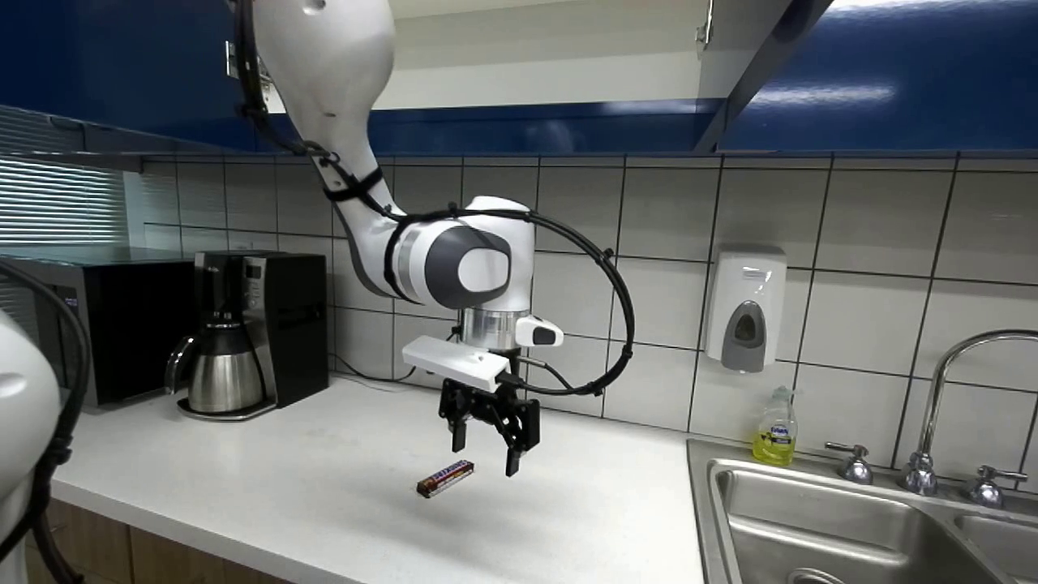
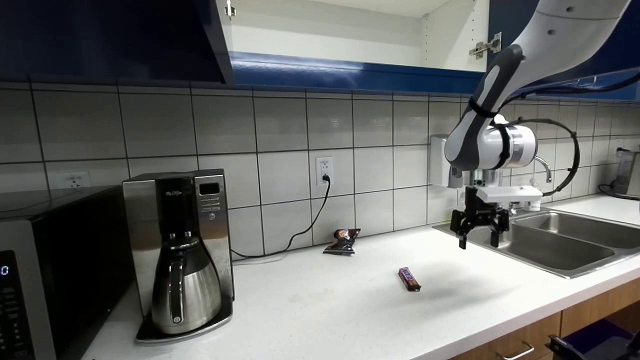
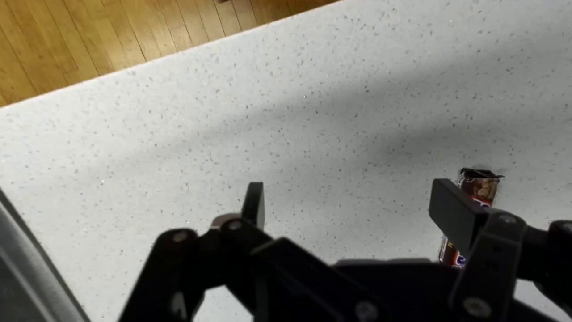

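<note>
A candy bar in a brown wrapper [image 1: 445, 478] lies flat on the white counter [image 1: 321, 467]. In exterior view 2 the same bar [image 2: 409, 279] rests left of my gripper [image 2: 478, 241] and lower in the picture. My gripper [image 1: 486, 457] hangs above the counter with its fingers wide apart and nothing between them. The wrist view has the bar [image 3: 481, 188] at the right, partly hidden behind the right finger [image 3: 456, 214]. Only bare counter shows between the fingertips there.
A steel sink [image 1: 827, 506] is set into the counter at the right, with a dish soap bottle [image 1: 775, 428] behind it. A dark snack bag [image 2: 343, 242] lies near the tiled wall. The coffee maker [image 2: 180, 252] and microwave [image 2: 54, 270] stand left. An open cabinet [image 2: 336, 36] hangs overhead.
</note>
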